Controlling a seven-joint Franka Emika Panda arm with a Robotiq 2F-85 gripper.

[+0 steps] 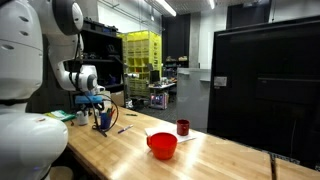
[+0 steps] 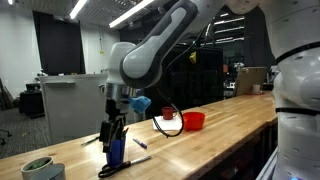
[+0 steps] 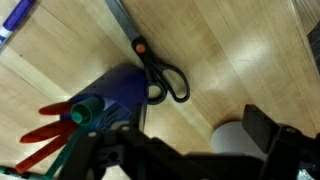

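My gripper is open above the table, its dark fingers wide apart with nothing held between them. A pair of scissors with black handles lies flat on the wood beyond the fingers. At the left finger is a blue cup, holding red-handled and green items. Exterior view 2 has the gripper over this blue cup, the scissors lying beside it. Part of the cup is hidden by the left finger in the wrist view.
A blue-and-white marker lies at the wrist view's upper left. A pale round object is near the right finger. The red pot and dark red mug stand farther along the table, the mug on a white sheet of paper and the pot at its edge.
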